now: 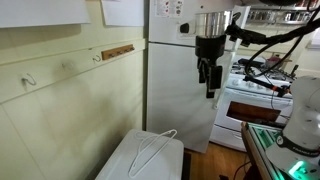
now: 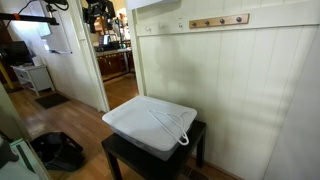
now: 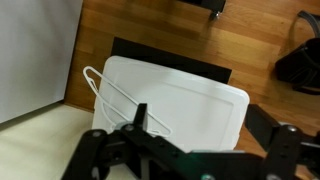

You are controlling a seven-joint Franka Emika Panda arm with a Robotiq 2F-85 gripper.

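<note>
A white wire hanger (image 2: 172, 126) lies flat on the white lid of a storage bin (image 2: 143, 118). In the wrist view the hanger (image 3: 102, 97) shows its long thin loop at the left of the lid (image 3: 190, 104), partly hidden by the gripper. My gripper is open above the bin, with nothing between its fingers. In exterior view 1 the gripper (image 1: 210, 92) hangs high, well above and apart from the hanger (image 1: 151, 151).
The bin rests on a black table (image 2: 196, 136) against the wall. Hooks on a wooden rail (image 1: 117, 52) are fixed to that wall, with single hooks (image 1: 29, 80) nearer. A black bag (image 2: 58, 151) lies on the floor. A white refrigerator (image 1: 178, 95) stands behind.
</note>
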